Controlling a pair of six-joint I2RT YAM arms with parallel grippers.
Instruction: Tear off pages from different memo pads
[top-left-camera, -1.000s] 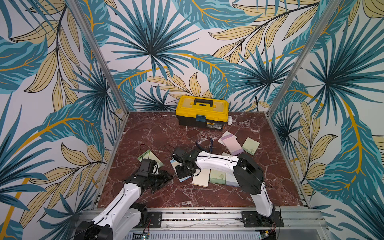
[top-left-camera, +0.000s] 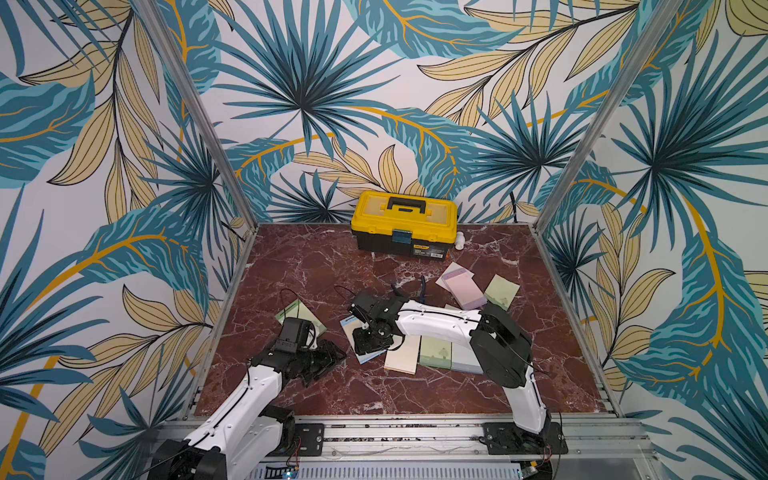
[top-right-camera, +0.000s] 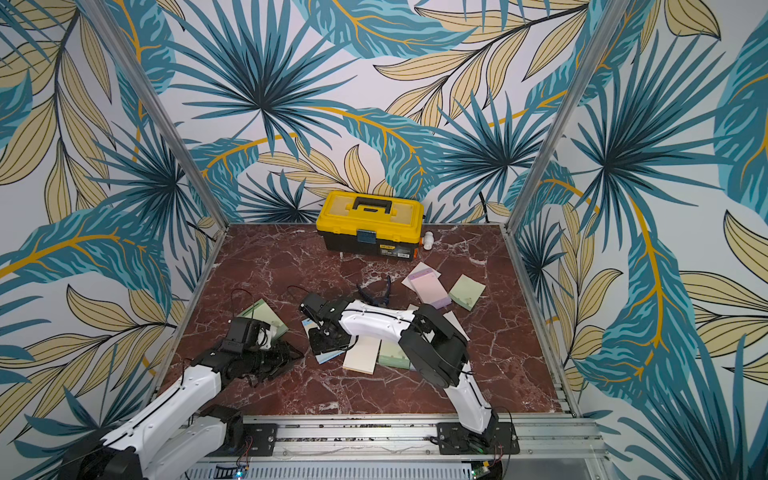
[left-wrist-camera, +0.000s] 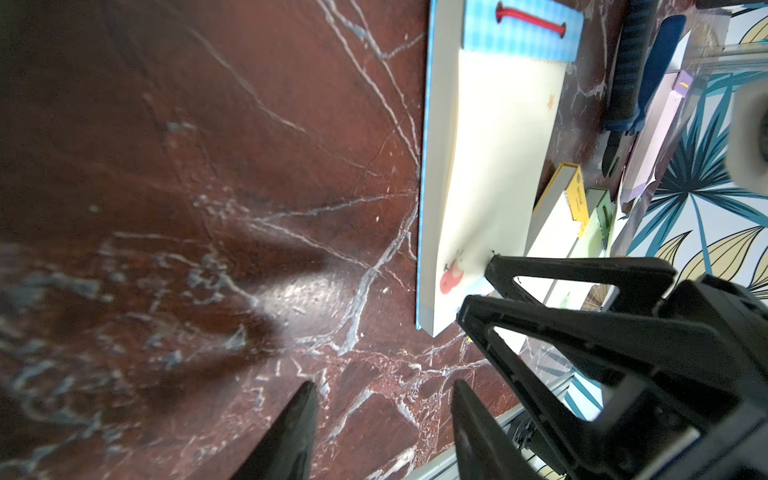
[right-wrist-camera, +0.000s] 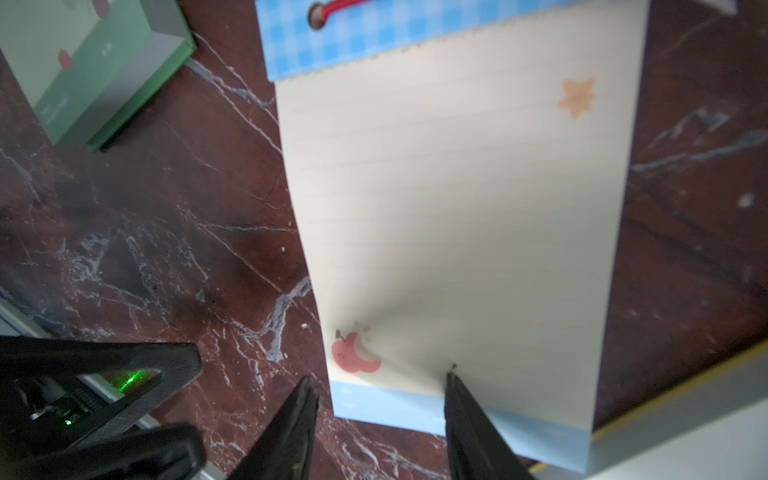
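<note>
A memo pad (right-wrist-camera: 464, 208) with a blue checked top, red cord and cream lined pages lies in front of my right gripper, whose fingertips are at its apple-printed bottom end; whether they grip the paper is unclear. The pad (left-wrist-camera: 496, 152) also shows in the left wrist view, the other gripper reaching over its lower end. My left gripper is over bare marble left of that pad, fingers apart with nothing between. A green pad (right-wrist-camera: 72, 56) lies nearby, partly under the left arm in the top views.
A yellow toolbox (top-left-camera: 404, 220) stands at the back with a white bottle (top-left-camera: 460, 241) beside it. More pads, pink (top-left-camera: 464, 288) and green (top-left-camera: 501, 292), lie right of centre. Marble table (top-left-camera: 264, 264) is clear at back left.
The right arm has shifted very slightly rightward since a second ago. The left arm looks unmoved.
</note>
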